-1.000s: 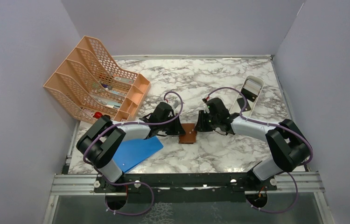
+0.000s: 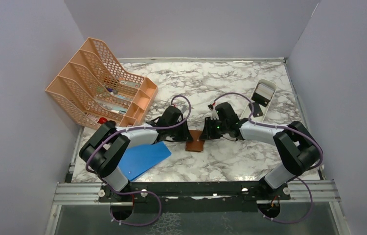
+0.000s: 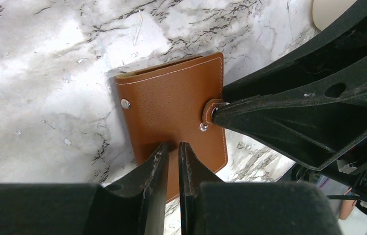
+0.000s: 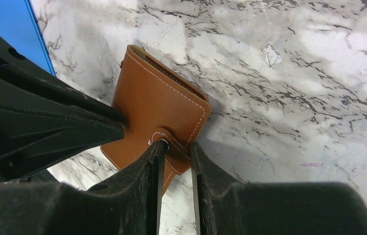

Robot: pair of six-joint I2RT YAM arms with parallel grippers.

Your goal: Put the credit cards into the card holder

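The closed brown leather card holder (image 2: 194, 141) is at the middle of the table. Its strap and snap (image 3: 210, 111) face the right arm. Over the holder's left part, my left gripper is open by a narrow gap, with brown leather showing between its fingers. My right gripper stands open at the strap (image 4: 172, 149), whose end lies between its fingertips; one finger appears to touch it. No card can be made out inside the holder, though a thin slot shows at its top edge (image 4: 169, 73).
A white tray (image 2: 244, 113) with dark flat items stands at the back right. An orange slatted organizer (image 2: 145, 100) fills the back left. A blue folder lies at the front left. Marble tabletop is clear behind the grippers and at the front right.
The right gripper has edged left towards the left one. The card holder has shifted slightly left too. The left arm has barely moved.
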